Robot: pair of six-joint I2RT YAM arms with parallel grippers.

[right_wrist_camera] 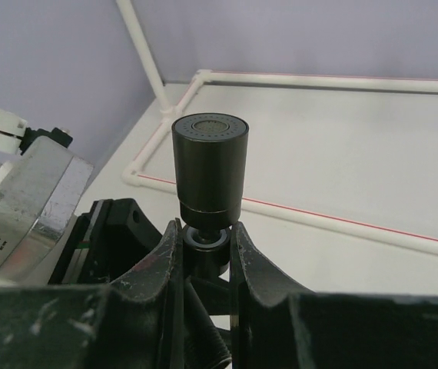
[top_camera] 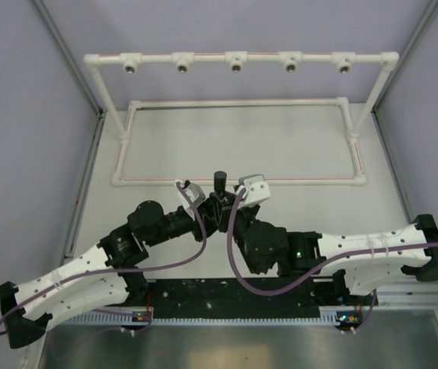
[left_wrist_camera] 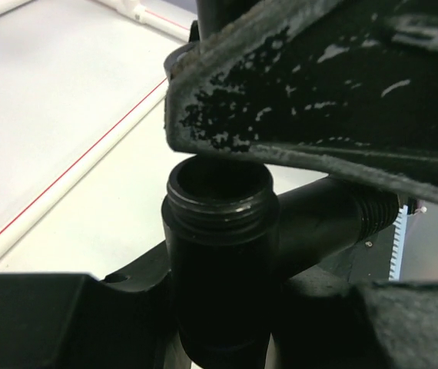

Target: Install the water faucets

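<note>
My left gripper is shut on a black faucet (left_wrist_camera: 220,231); a round threaded opening faces up in the left wrist view, with a threaded side pipe (left_wrist_camera: 319,221) pointing right. A dark finger (left_wrist_camera: 319,100) of my right gripper crosses above it. In the right wrist view a black cylinder (right_wrist_camera: 211,169) stands upright over a narrow neck and ring. The right gripper has its fingertips on either side of that ring, a gap between them; whether they press on it is unclear. From the top, both grippers meet mid-scene below the cylinder (top_camera: 220,181).
A white pipe frame (top_camera: 263,58) with several downward sockets spans the back, all bare. Its lower loop (top_camera: 234,182) lies on the white board (top_camera: 234,142) behind the grippers. Board space at both sides is free.
</note>
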